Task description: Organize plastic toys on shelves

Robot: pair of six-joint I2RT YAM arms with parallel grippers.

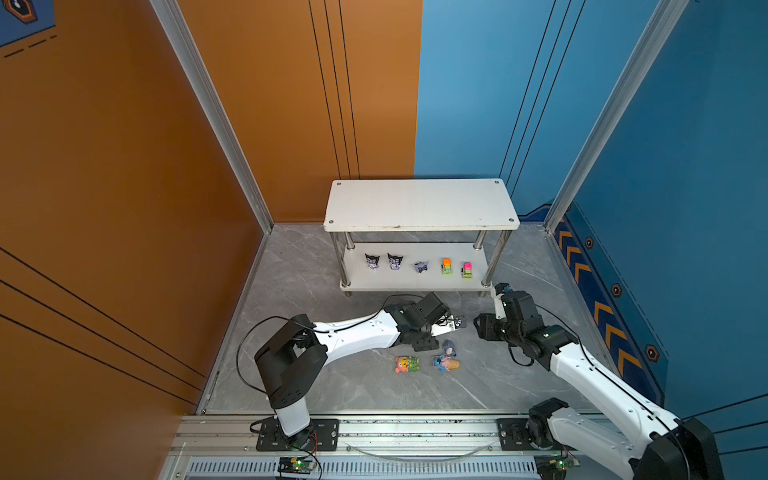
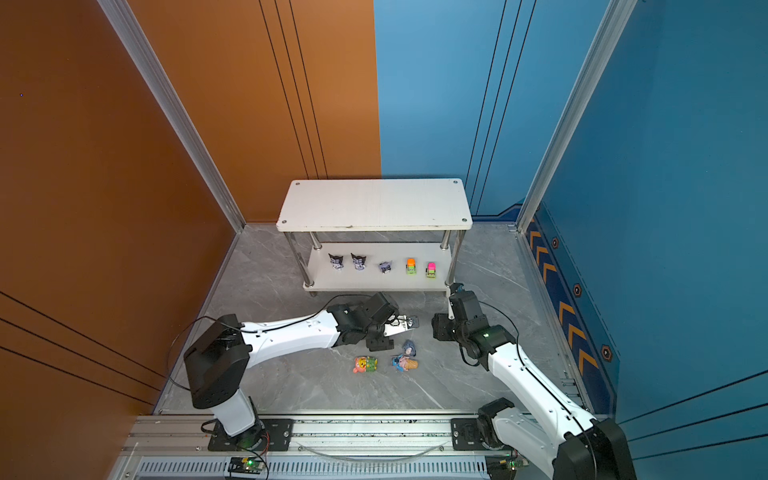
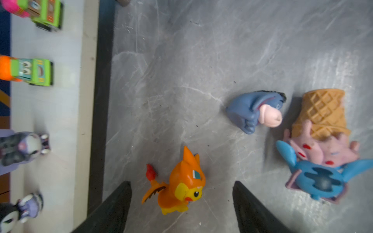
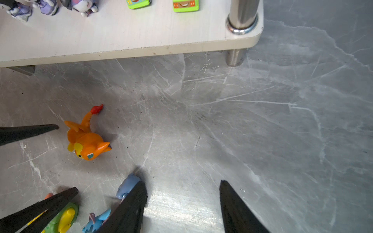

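Note:
An orange dragon-like toy (image 3: 182, 186) lies on the grey floor in front of the shelf. My left gripper hangs over it with fingers spread to either side. In the right wrist view the tips of the left fingers (image 4: 46, 205) point at the orange toy (image 4: 87, 139) from the left, not touching. A blue donkey toy (image 3: 256, 110) and a pink-and-blue toy with an ice-cream cone (image 3: 322, 174) lie nearby. A green-and-yellow toy (image 1: 407, 364) rests left of them. My right gripper stands open, empty, over bare floor to the right.
The lower board of the white shelf (image 1: 408, 280) holds a row: black-and-purple figures (image 1: 395, 262), a small purple figure (image 1: 421, 267) and two green toy cars (image 1: 446, 266). The upper board (image 1: 421, 204) is empty. Metal posts (image 4: 242, 15) stand at the shelf's corners.

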